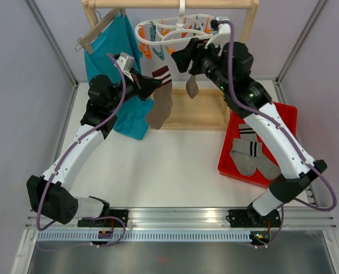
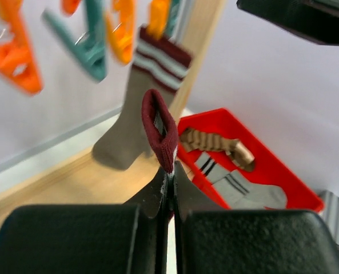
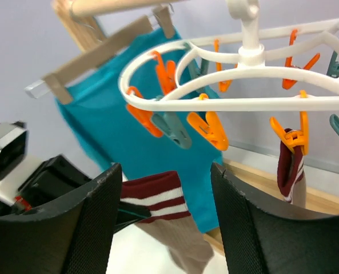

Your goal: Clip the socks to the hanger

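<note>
A grey-brown sock (image 1: pixel 160 108) with a maroon, white-striped cuff hangs from my left gripper (image 1: pixel 156 84), which is shut on the cuff (image 2: pixel 159 128). Above it is the white oval hanger (image 3: pixel 243 104) with orange and teal clips. My right gripper (image 1: pixel 179 60) is up at the hanger's front edge; its fingers (image 3: pixel 89 228) stand apart. Behind that gap, in the right wrist view, the held sock (image 3: pixel 158 197) shows, apart from the right fingers. Another sock (image 2: pixel 136 105) hangs from an orange clip (image 3: pixel 295 136) on the hanger's right side.
A red bin (image 1: pixel 227 162) at the right holds several grey socks (image 1: pixel 249 149). A teal cloth (image 1: pixel 109 57) hangs from a wooden hanger at the left. The wooden stand's post (image 1: pixel 250 25) rises behind my right arm. The white floor in front is clear.
</note>
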